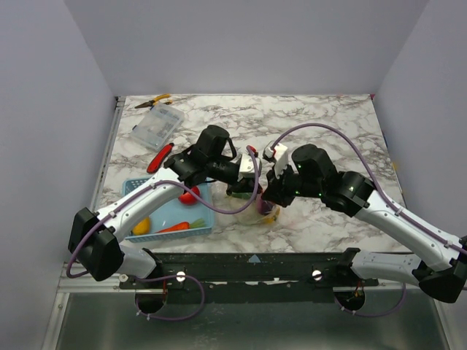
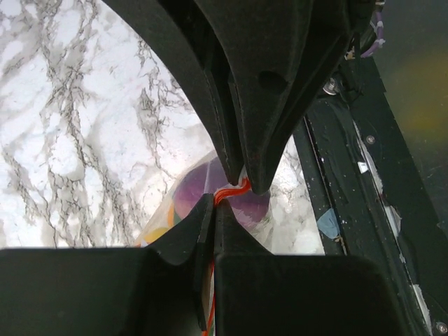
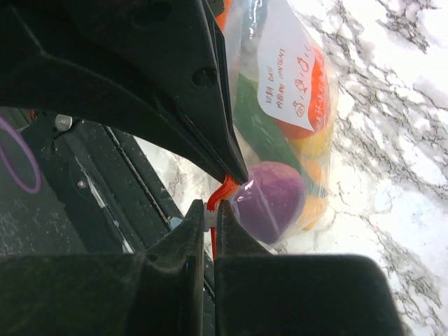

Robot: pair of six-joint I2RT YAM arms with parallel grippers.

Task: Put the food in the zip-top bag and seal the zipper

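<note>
The clear zip bag (image 3: 294, 91) holds a purple item (image 3: 267, 201), green and orange pieces, and a white printed label; it lies under both grippers at the front middle. Its red zipper strip (image 2: 231, 191) runs between the fingers. My left gripper is shut on that strip, and my right gripper is shut on it too, gripping the white slider tab. The two grippers are close together, their fingertips nearly touching over the bag, which hides much of it in the top view.
A blue basket (image 1: 135, 184) with a tomato, a carrot and a yellow item sits left. A clear container (image 1: 157, 124), red knife-like object (image 1: 159, 158) and pliers (image 1: 153, 100) lie behind it. The back and right of the table are clear.
</note>
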